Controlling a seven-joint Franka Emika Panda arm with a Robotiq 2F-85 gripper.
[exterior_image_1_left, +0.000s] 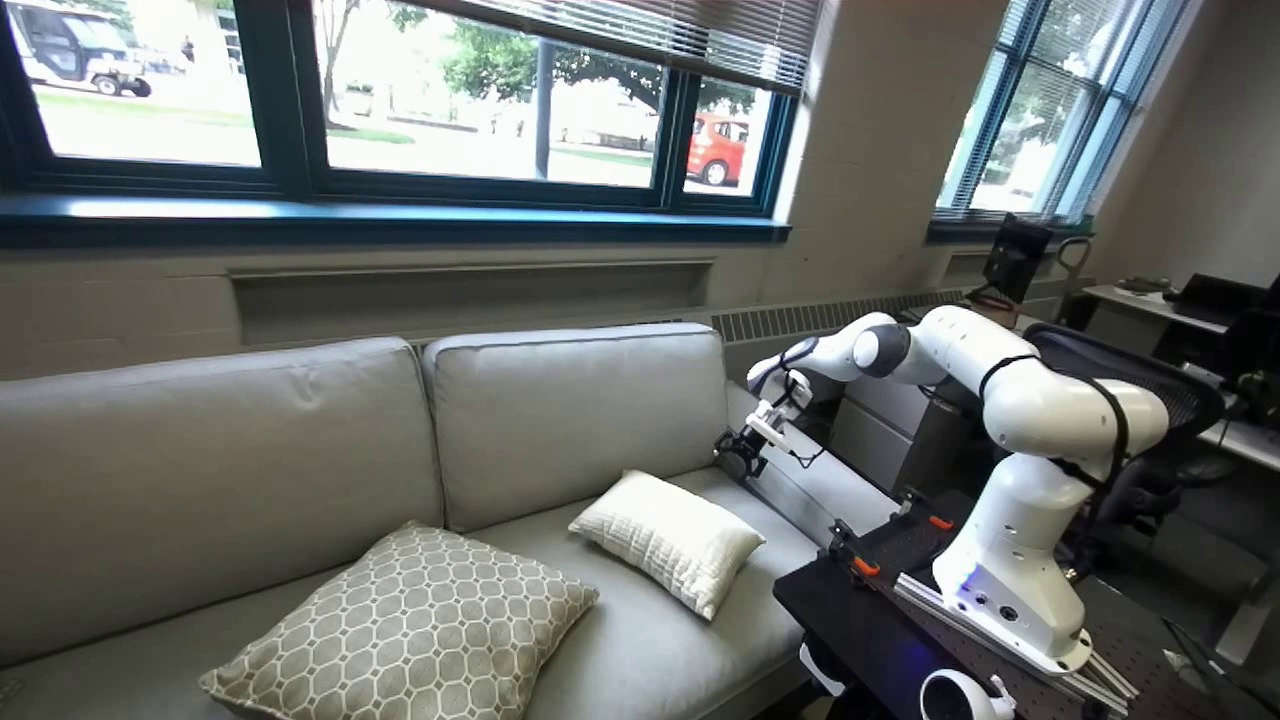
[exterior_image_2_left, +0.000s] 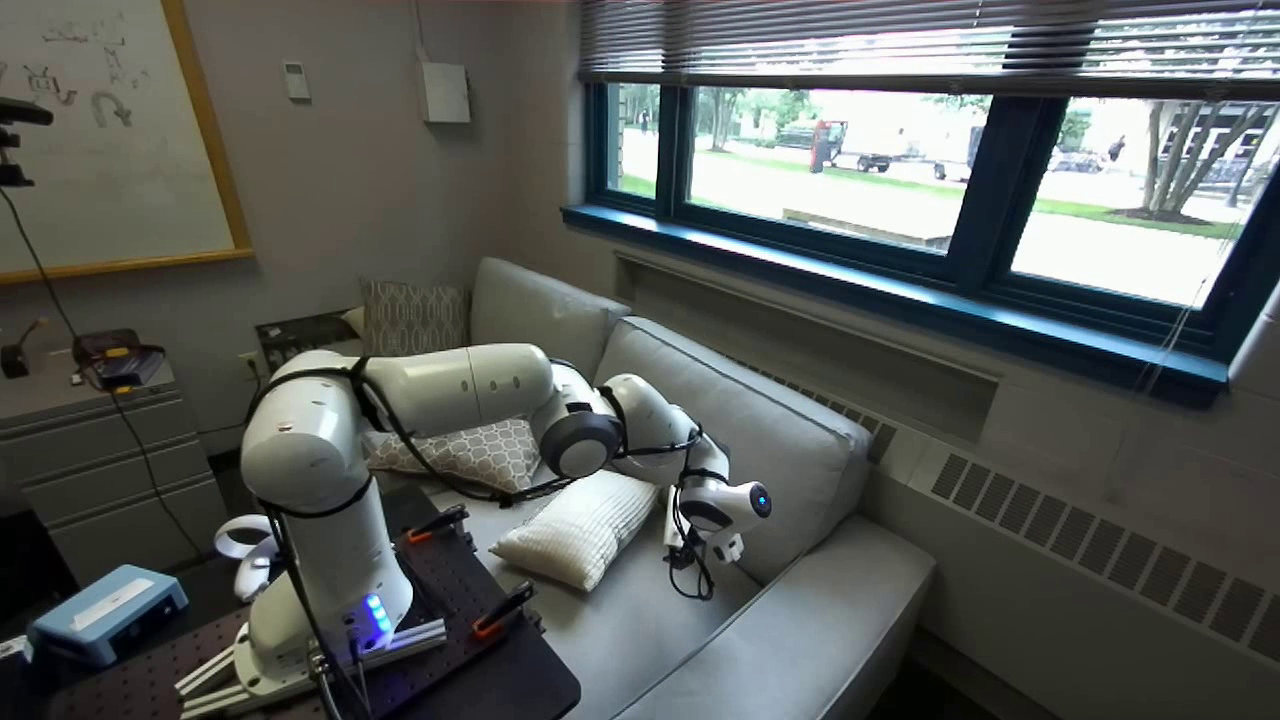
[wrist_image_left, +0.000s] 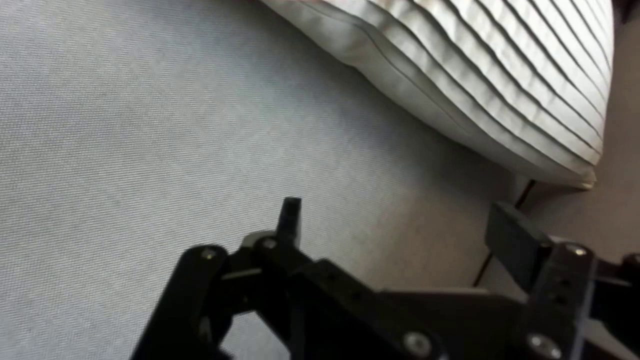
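Observation:
A white ribbed pillow (exterior_image_1_left: 668, 540) lies on the sofa's right seat cushion. Above that seat, close to the armrest, my gripper (exterior_image_1_left: 739, 455) hangs with its fingers apart. In the wrist view the gripper spans bare grey fabric and nothing is between its fingers. The pillow's pleated edge (wrist_image_left: 480, 78) shows beyond the fingertips at the upper right, apart from them. From the second exterior view, the pillow (exterior_image_2_left: 578, 528) is to the left of the wrist, and the fingers are mostly hidden behind the hand and its cables.
A patterned pillow (exterior_image_1_left: 420, 624) lies further left on the grey sofa. The armrest (exterior_image_1_left: 816, 474) and back cushion (exterior_image_1_left: 582, 414) bound the space around the gripper. A dark table (exterior_image_1_left: 858, 636) with orange clamps carries the arm's base. Seat space between pillow and armrest is clear.

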